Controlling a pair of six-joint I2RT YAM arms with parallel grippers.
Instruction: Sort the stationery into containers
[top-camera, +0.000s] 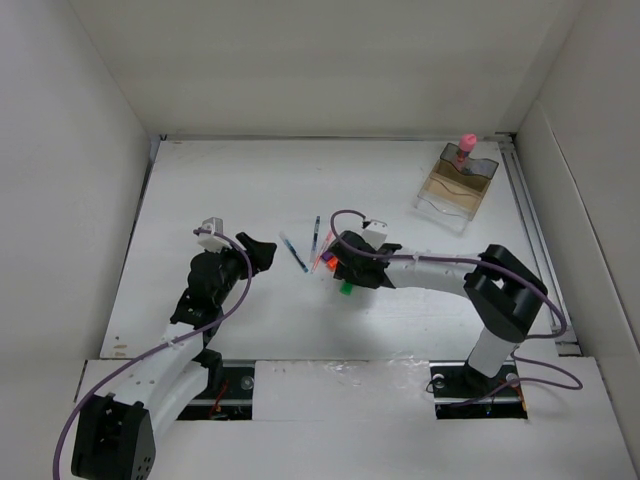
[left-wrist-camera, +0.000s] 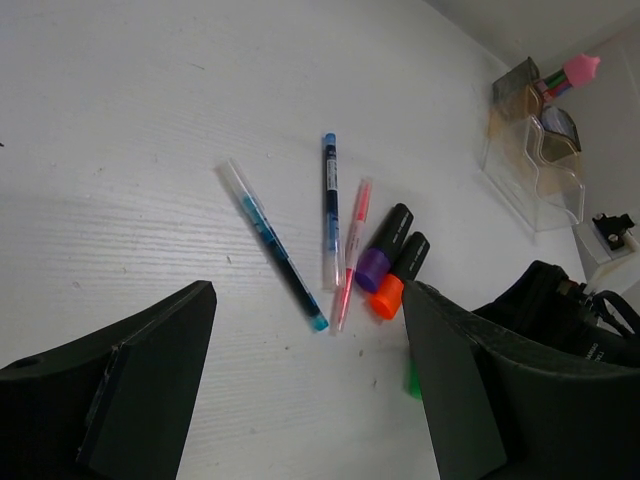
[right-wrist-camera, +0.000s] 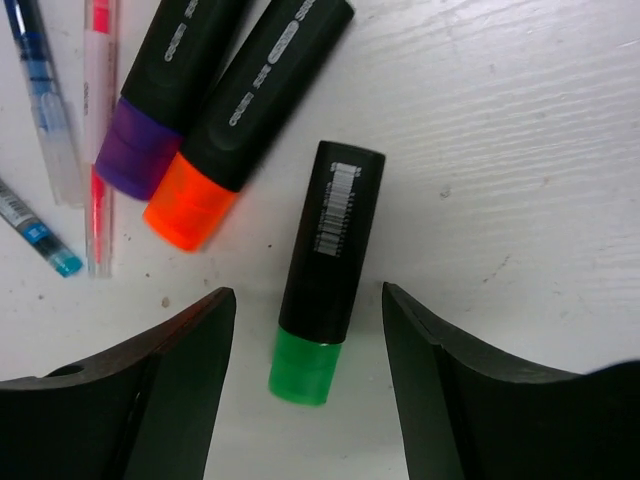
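Observation:
My right gripper is open just above a green-capped highlighter (right-wrist-camera: 329, 240), one finger each side, not gripping it. An orange highlighter (right-wrist-camera: 248, 110) and purple highlighter (right-wrist-camera: 159, 115) lie beside it, with a pink pen (left-wrist-camera: 352, 250), a blue pen (left-wrist-camera: 334, 210) and a teal pen (left-wrist-camera: 281, 258) to their left. My left gripper is open at the left of the table (top-camera: 260, 170), with nothing between its fingers. A clear and wooden organizer (top-camera: 443, 190) at the back right holds a pink-topped item (top-camera: 467, 142).
Walls enclose the table at back and sides. The centre back and left back of the table are clear. The right arm spans the right front of the table.

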